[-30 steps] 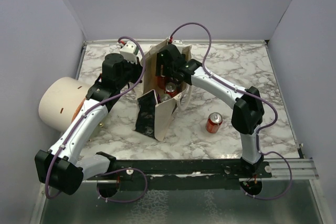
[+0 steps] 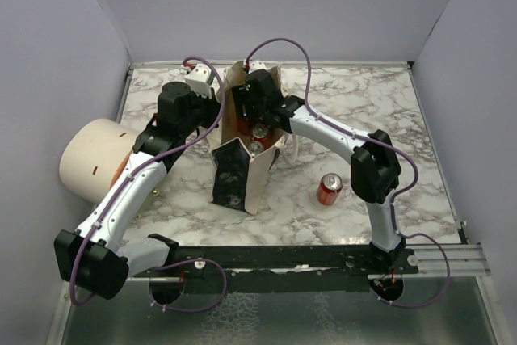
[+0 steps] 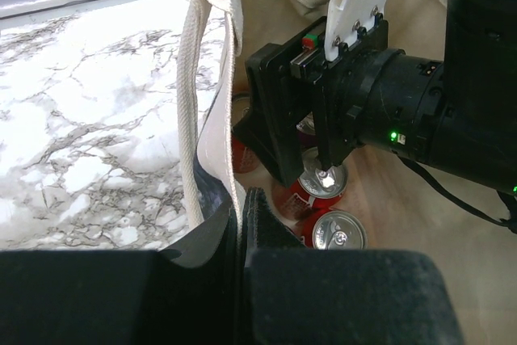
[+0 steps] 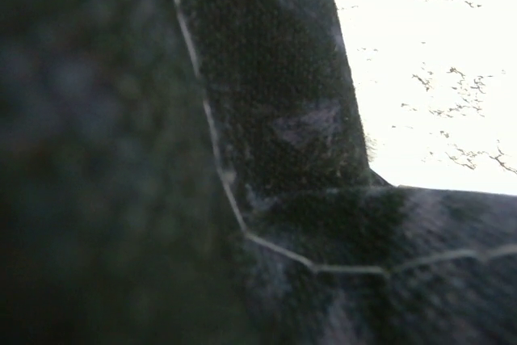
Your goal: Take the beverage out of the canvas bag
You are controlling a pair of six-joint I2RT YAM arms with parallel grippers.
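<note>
The canvas bag stands open at the table's centre, cream inside with a dark patterned front. Several red cans are in it, among them one can and, beside it, another can. My left gripper is shut on the bag's left rim, the thin canvas edge running between its fingers. Inside the bag my right gripper is open, its fingers reaching down by the cans; whether a can lies between them is unclear. Only blurred dark fabric and bright table fill the right wrist view.
A red can stands upright on the marble table, right of the bag. A cream cylindrical object lies at the left edge. The table's right side is mostly clear.
The right arm has shifted slightly left inside the bag, and the bag's right side has moved left with it. The left arm and the can on the table have stayed still.
</note>
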